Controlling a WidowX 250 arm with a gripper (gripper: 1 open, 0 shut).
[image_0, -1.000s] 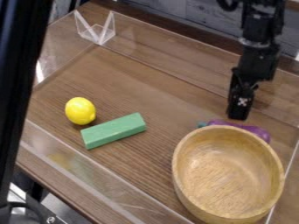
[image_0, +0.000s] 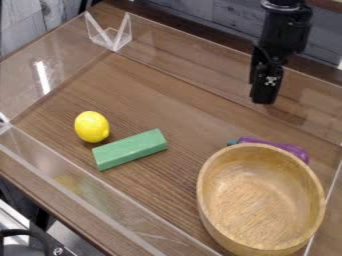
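My black gripper (image_0: 263, 88) hangs over the back right of the wooden table, above bare wood; whether it is open or shut is hard to make out. Below it, a purple eggplant (image_0: 289, 150) lies just behind a large wooden bowl (image_0: 261, 225), partly hidden by it. A yellow lemon (image_0: 92, 126) lies at the left, with a green block (image_0: 128, 148) to its right and nearer the front.
A small clear plastic stand (image_0: 111, 32) stands at the back left. The middle of the table (image_0: 174, 85) is clear. Table edges border the left and back.
My gripper has moved up and back, away from the eggplant and bowl. The objects on the table look unmoved.
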